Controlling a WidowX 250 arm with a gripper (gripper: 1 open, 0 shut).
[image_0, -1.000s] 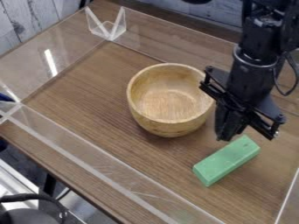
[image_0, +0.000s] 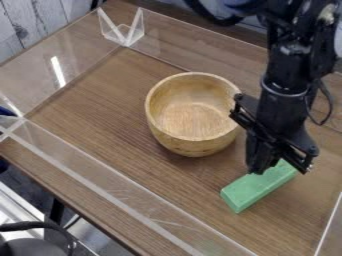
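Note:
A black robot gripper (image_0: 267, 150) reaches down from the upper right, its tip just above the upper end of a green rectangular block (image_0: 254, 188) lying flat on the wooden table. It looks shut, with nothing visible between its fingers. A round wooden bowl (image_0: 167, 110) sits left of the gripper, empty as far as it shows.
The wooden table (image_0: 94, 110) is clear on the left and lower middle. A small clear object (image_0: 122, 28) is at the back left, near the table edge. Dark cables lie at the lower left corner, off the table.
The gripper has moved slightly lower, toward the green block. The bowl and block look unmoved.

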